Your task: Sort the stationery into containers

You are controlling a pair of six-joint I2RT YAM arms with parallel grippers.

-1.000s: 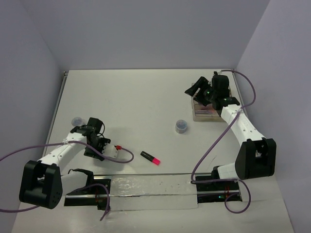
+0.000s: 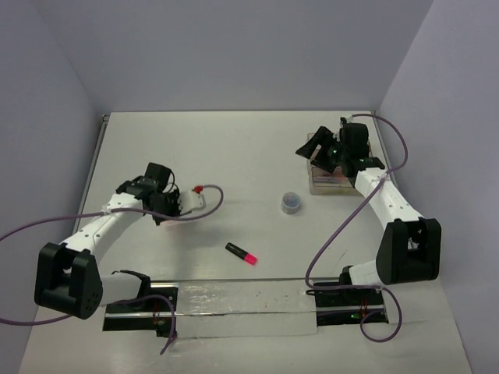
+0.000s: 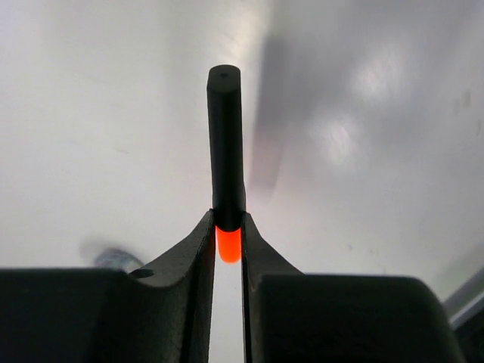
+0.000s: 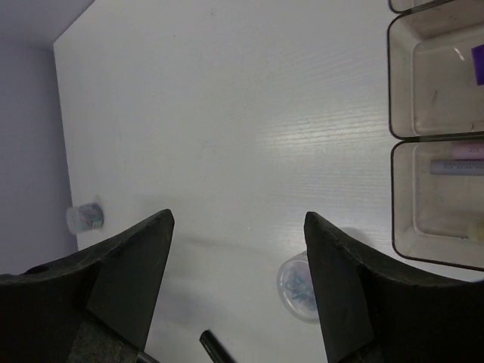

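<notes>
In the left wrist view, a black marker point(image 3: 225, 136) with an orange end is pinched between the fingertips of my left gripper, which is shut on it. From above, the left arm itself mostly hides this marker. A black marker with a pink end point(image 2: 242, 254) lies on the table near the front edge. My right gripper stands open and empty by the left side of the clear organizer point(image 2: 331, 190). One of its compartments holds a grey pen point(image 4: 457, 167) and a pink pen point(image 4: 469, 149); another contains something purple point(image 4: 479, 64).
A clear round container point(image 2: 291, 203) stands in front of the organizer. A second round container point(image 4: 85, 218) shows at the far left of the right wrist view; the left arm covers it from above. The table's middle and back left are bare.
My left gripper has moved toward the back of the table, away from the front edge, and the left arm now covers the left round container. The right arm has barely shifted.
</notes>
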